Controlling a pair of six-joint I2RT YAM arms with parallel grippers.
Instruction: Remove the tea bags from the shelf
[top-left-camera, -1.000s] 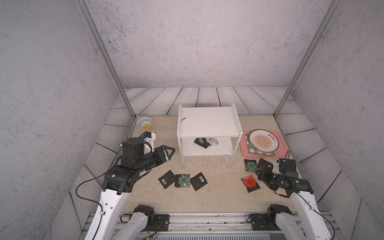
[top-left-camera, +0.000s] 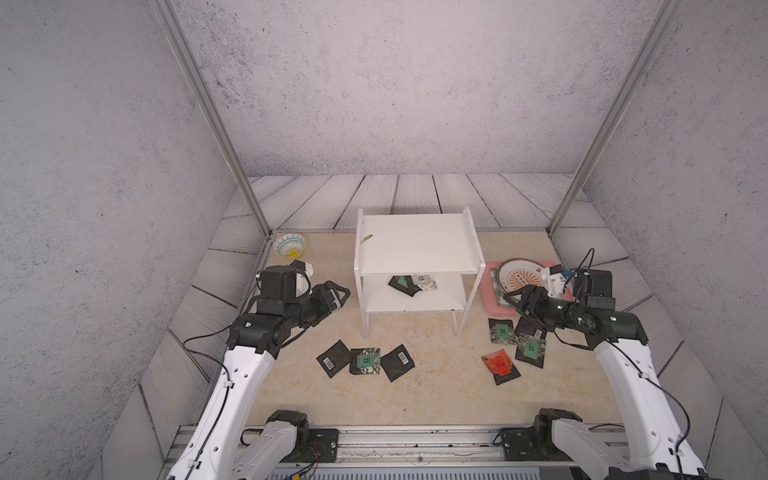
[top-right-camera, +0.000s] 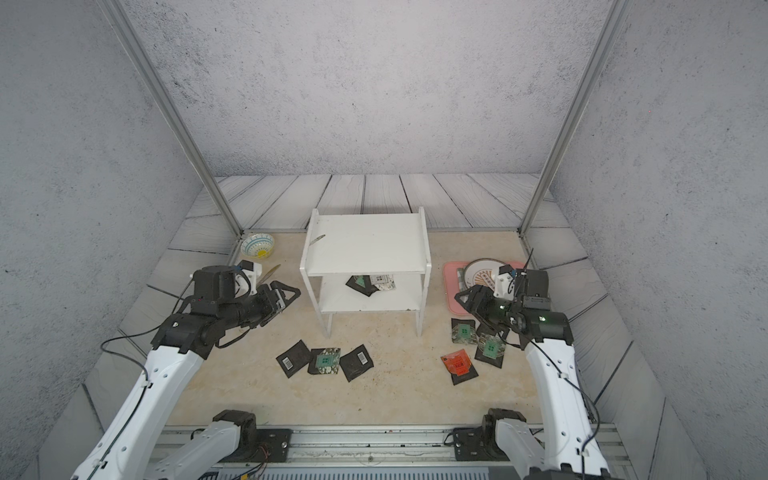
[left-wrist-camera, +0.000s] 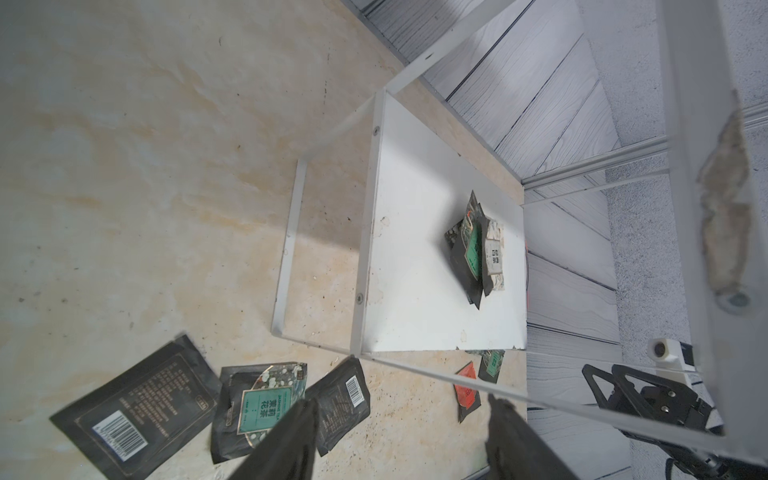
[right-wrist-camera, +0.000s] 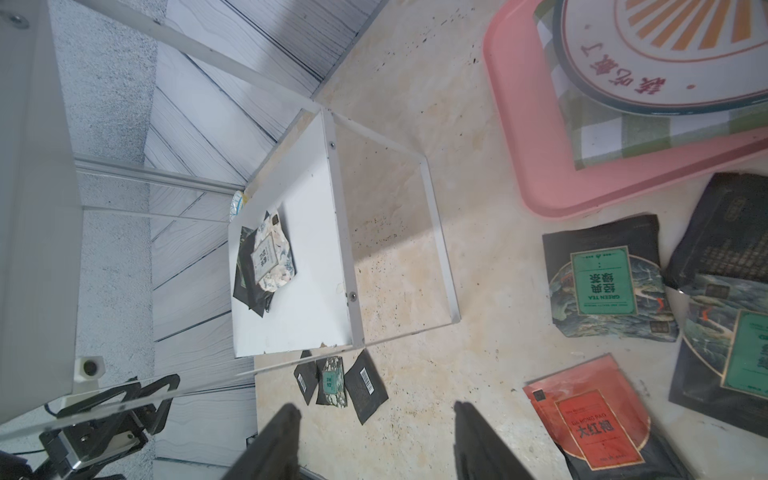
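Observation:
Two tea bags lie overlapping on the lower board of the white shelf (top-left-camera: 419, 245): a dark one with a green label (top-left-camera: 404, 284) and a pale patterned one (right-wrist-camera: 275, 253). Left of the shelf, my left gripper (top-left-camera: 342, 294) stands open and empty; its fingers (left-wrist-camera: 288, 440) are spread wide in the left wrist view. To the shelf's right, beside the tray, my right gripper (top-left-camera: 512, 296) is open with nothing between its fingers. Both grippers are apart from the shelf and its bags.
Several tea bags lie on the table, some in front at left (top-left-camera: 365, 361), others at right, including a red one (top-left-camera: 497, 362). A pink tray (top-left-camera: 488, 301) bears a cloth and a plate (top-left-camera: 520, 274). A bowl (top-left-camera: 289, 245) stands back left. Shelf legs (top-left-camera: 458, 321) flank its open front.
My right gripper has moved away from the right-hand tea bags toward the back, now beside the tray and partly covering the plate. The left arm has shifted slightly toward the back. The shelf's bags are unmoved.

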